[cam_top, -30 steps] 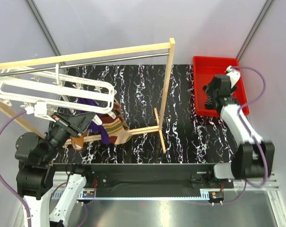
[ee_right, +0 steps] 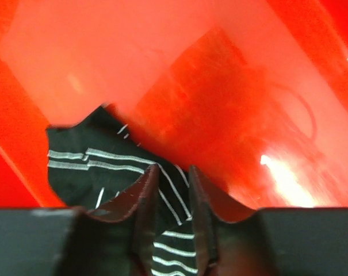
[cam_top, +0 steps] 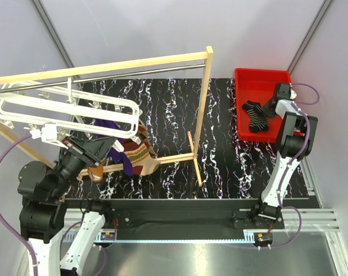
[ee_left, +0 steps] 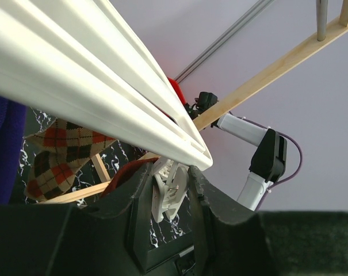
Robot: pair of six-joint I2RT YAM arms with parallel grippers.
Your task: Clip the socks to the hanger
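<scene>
A black sock with white stripes (cam_top: 257, 119) lies in the red bin (cam_top: 238, 109). My right gripper (cam_top: 270, 109) is low in the bin at the sock's right side. In the right wrist view, the right gripper has its fingers apart, with the striped sock (ee_right: 174, 253) showing in the gap. Over on the left hangs the white hanger (cam_top: 70, 118) with socks below it: purple (cam_top: 126, 164), brown striped (cam_top: 140, 158) and orange (cam_top: 95, 173). My left gripper is shut on a white clip (ee_left: 169, 190) at the hanger's end.
A wooden frame (cam_top: 203, 100) carries the metal rod (cam_top: 156, 72) and stands between the hanger and the bin. Its foot (cam_top: 195, 167) rests on the black marbled table (cam_top: 217, 167). A plaid sock (ee_left: 64, 155) hangs beneath the hanger. The table between frame and bin is clear.
My right arm has swung and lowered, its gripper now beside the striped sock, which it earlier partly covered. The sock has shifted slightly left. The hung socks sway a little; the left arm is still.
</scene>
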